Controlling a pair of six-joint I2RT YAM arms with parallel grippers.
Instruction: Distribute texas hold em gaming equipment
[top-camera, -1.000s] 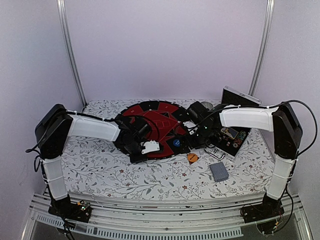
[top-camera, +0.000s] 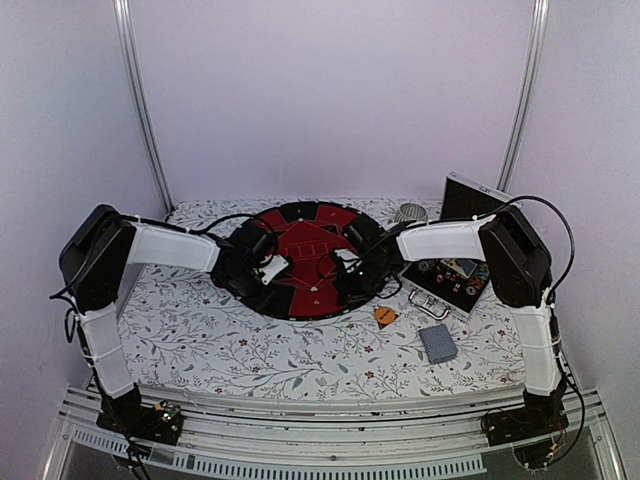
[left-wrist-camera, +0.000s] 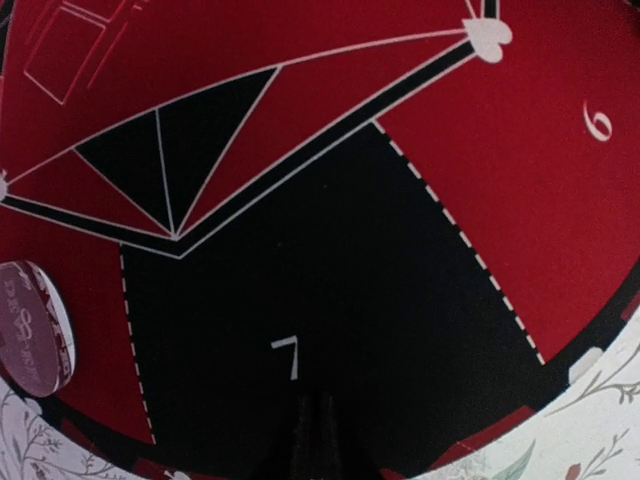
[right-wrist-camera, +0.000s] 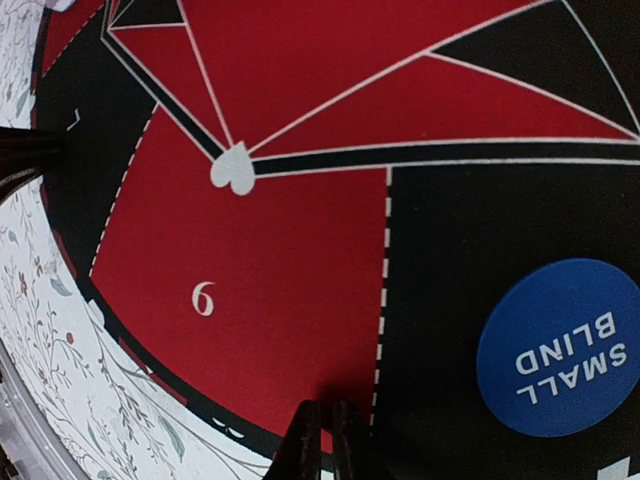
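The round red-and-black poker mat (top-camera: 310, 250) fills both wrist views. My left gripper hovers over its black section 7, shut with nothing visible between its fingers; a pinkish disc (left-wrist-camera: 32, 325) lies left of it on red felt. My right gripper is shut low over the edge of red section 6, left of the blue small blind disc (right-wrist-camera: 558, 347). In the top view both grippers partly hide the mat.
An open case (top-camera: 448, 293) of gear stands right of the mat, a metal cylinder (top-camera: 411, 212) behind. An orange piece (top-camera: 385, 315) and a grey deck (top-camera: 438, 343) lie on the front-right cloth, whose front middle is clear.
My right arm has moved left over the mat, away from the case, covering the blue disc in the top view. My left gripper has shifted slightly left and back.
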